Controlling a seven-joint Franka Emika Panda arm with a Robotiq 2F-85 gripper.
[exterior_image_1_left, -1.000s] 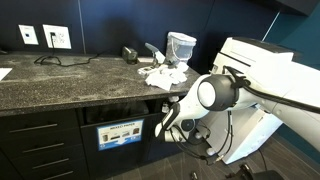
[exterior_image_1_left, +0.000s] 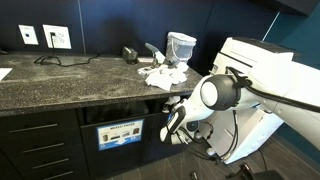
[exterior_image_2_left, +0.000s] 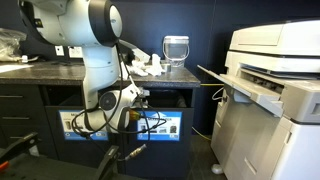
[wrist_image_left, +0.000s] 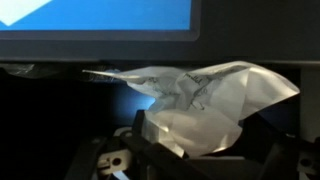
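Crumpled white paper or thin plastic (wrist_image_left: 205, 105) fills the middle of the wrist view against a dark space. My gripper is open, its dark fingers low in that view on either side of the crumpled piece. Whether they touch it cannot be told. From outside, the gripper (exterior_image_1_left: 170, 134) is down at the front of the bin under the counter. A blue-and-white label (exterior_image_1_left: 120, 134) marks that bin, and its edge and label also cross the top of the wrist view.
On the counter (exterior_image_1_left: 80, 85) lies a heap of crumpled white paper (exterior_image_1_left: 166, 76), with a clear bucket (exterior_image_1_left: 180, 46) behind it. A white printer (exterior_image_2_left: 265, 80) stands to the right. Dark drawers (exterior_image_1_left: 42, 150) are left of the bin.
The arm has shifted slightly to the right and downward in exterior view 1 over about the last second. The counter objects stay where they were.
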